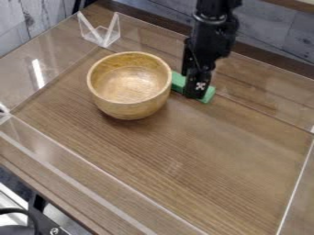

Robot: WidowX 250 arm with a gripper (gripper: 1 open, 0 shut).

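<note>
My gripper (203,72) hangs over a green block (196,93) on the wooden table (160,174), its dark fingers pointing down close above or around the block; the exact gap between them is hard to make out. Just left of the block sits a large wooden bowl (123,87), empty inside.
A clear plastic V-shaped piece (101,29) lies at the back left. The front and right of the table are bare. A black cable or fitting shows at the bottom left edge.
</note>
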